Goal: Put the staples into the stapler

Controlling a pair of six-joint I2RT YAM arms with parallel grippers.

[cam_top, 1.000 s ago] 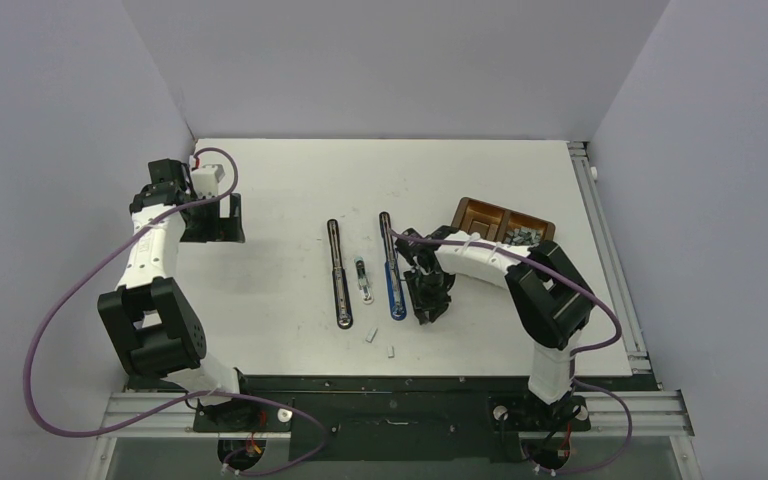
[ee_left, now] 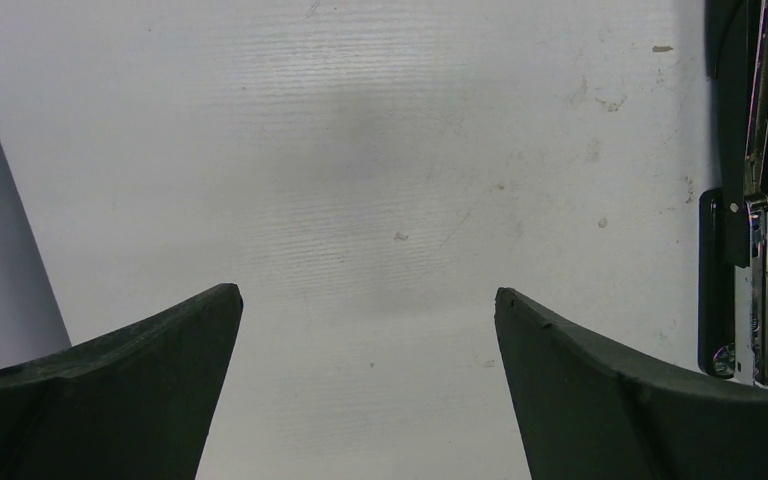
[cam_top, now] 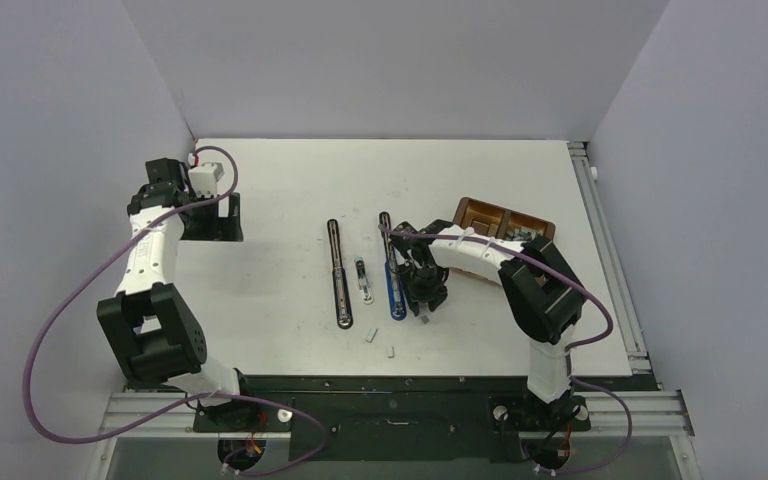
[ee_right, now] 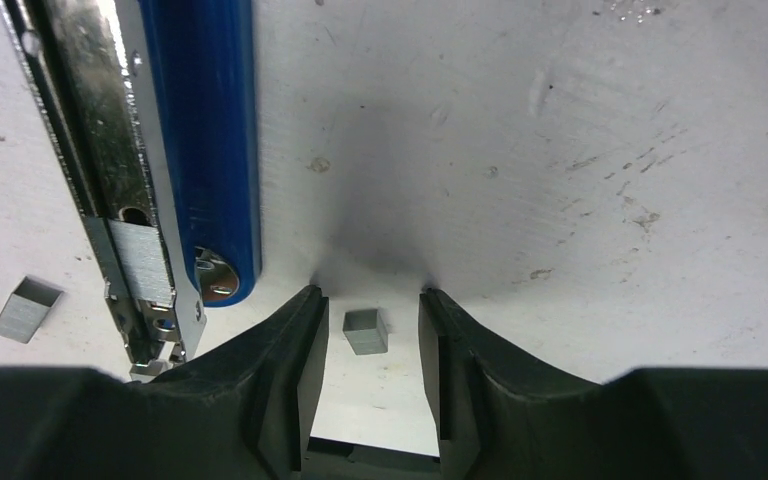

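Observation:
An open blue stapler [cam_top: 396,290] [ee_right: 205,120] lies with its metal channel exposed. A black stapler [cam_top: 341,290] [ee_left: 735,230] and a smaller light stapler [cam_top: 364,280] lie to its left. In the right wrist view, my right gripper is open beside the blue stapler's lower end, with a small staple strip [ee_right: 365,330] on the table between and below its fingertips. Another strip [ee_right: 26,310] lies left of that stapler. My left gripper is open and empty over bare table at the left.
A brown divided box [cam_top: 482,212] with small grey pieces stands at the back right, partly behind my right arm. The table [cam_top: 260,180] is clear at the left and back. Walls bound both sides.
My right gripper has shifted slightly left and toward the back, uncovering more of the staple strip below it. My left arm looks still.

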